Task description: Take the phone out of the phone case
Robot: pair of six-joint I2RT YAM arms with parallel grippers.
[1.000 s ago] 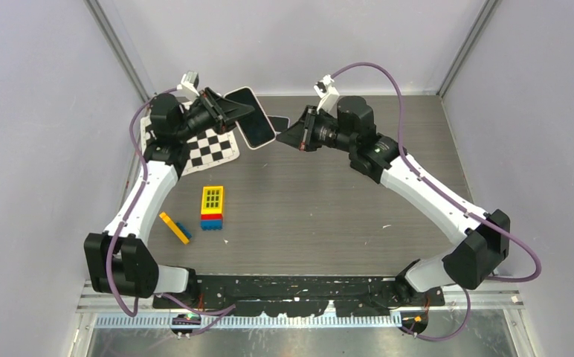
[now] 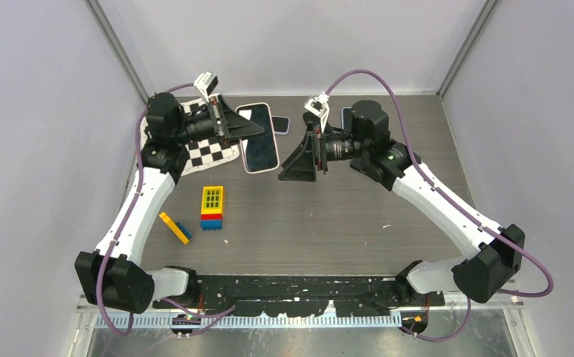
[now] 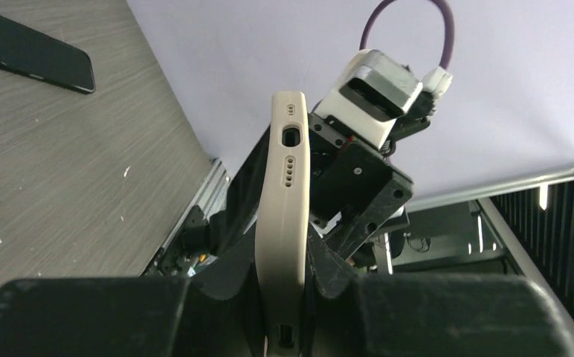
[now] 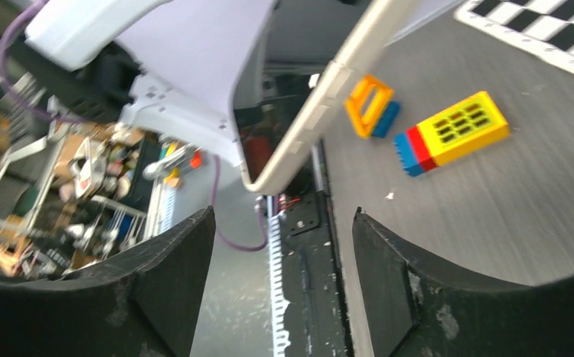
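Note:
A phone [image 2: 262, 145] with a dark screen sits in a pale case [image 3: 288, 208], held up off the table. My left gripper [image 2: 253, 128] is shut on the cased phone; in its wrist view the case's edge with its port hole and slots stands between the fingers. To the right of the phone, my right gripper [image 2: 297, 169] is apart from it, its fingers parted with nothing between them. Beyond the right fingertips [image 4: 202, 230], the case's edge [image 4: 317, 111] slants across the right wrist view, with the dark screen beside it.
Another phone [image 2: 281, 125] lies on the table behind the held one, and a further dark device [image 2: 346, 117] lies partly hidden behind the right arm. Yellow, red and blue bricks [image 2: 213, 204] and a checkered board [image 2: 213, 152] are at left. The table's front middle is clear.
My right gripper, first at the phone's lower corner, has moved toward the front. The left gripper has shifted right and turned the phone more upright in the top view.

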